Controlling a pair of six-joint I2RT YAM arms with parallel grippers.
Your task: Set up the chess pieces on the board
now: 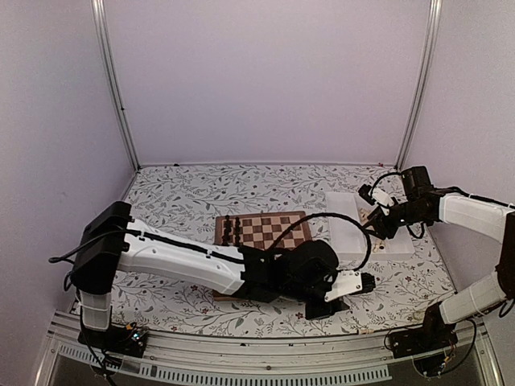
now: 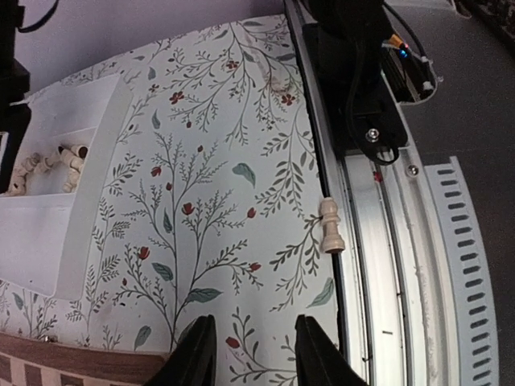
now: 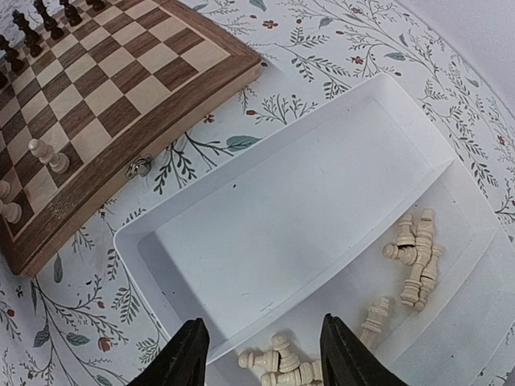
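Note:
My left gripper hangs open past the near right corner of the chessboard (image 1: 261,229); a cream piece (image 2: 331,225) lies on its side at the table's front edge in its view. My right gripper is open over the white tray (image 3: 282,209), whose middle compartment holds several cream pieces (image 3: 418,265) lying loose. In the right wrist view, dark pieces (image 3: 30,37) stand along the board's far side and a few cream pieces (image 3: 50,158) are on its near side. The left arm hides part of the board in the top view.
The floral table (image 1: 177,185) is clear behind and left of the board. The front rail (image 2: 370,257) borders the table's near edge beside the fallen piece. Walls enclose the back and sides.

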